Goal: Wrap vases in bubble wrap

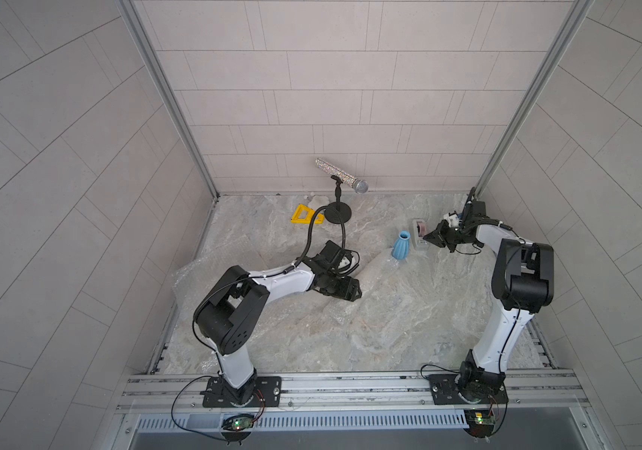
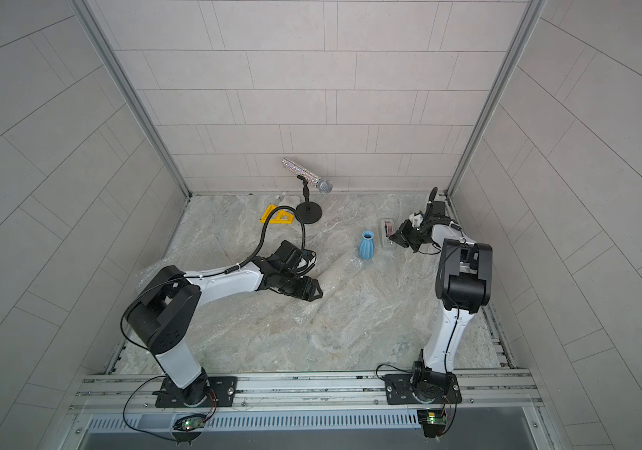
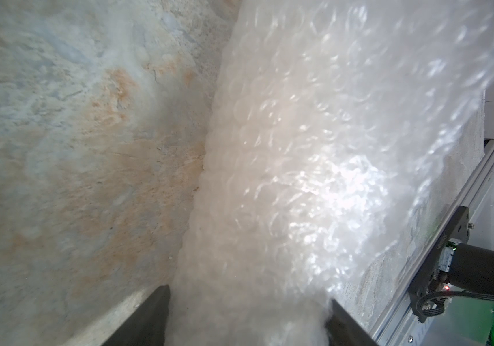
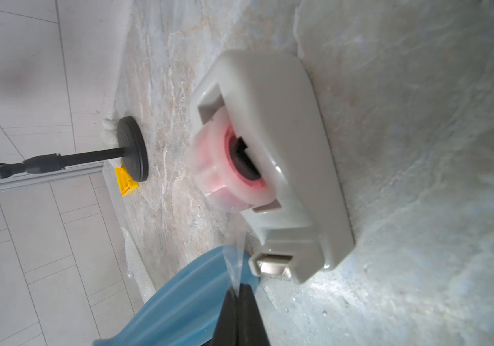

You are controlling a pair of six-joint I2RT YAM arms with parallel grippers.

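Note:
My right gripper is shut on the free end of a clear tape strip [image 4: 234, 256]. The strip stretches up to the pink-cored tape roll [image 4: 224, 161] in a pale grey dispenser [image 4: 281, 127]. A light blue ribbed vase [image 4: 183, 300] lies partly behind my fingertips in the right wrist view; the top left view has this vase [image 1: 401, 246] upright just left of the dispenser. My left gripper has a thick bubble-wrapped bundle [image 3: 304, 155] between its two fingers, close against both sides. Whatever is inside the wrap is hidden.
A black stand [image 1: 338, 211] with a glittery microphone [image 1: 342, 174] stands at the back. Next to it lies a yellow object [image 1: 304, 214]. Clear wrap [image 1: 189, 277] covers the left side. The front centre of the table is free.

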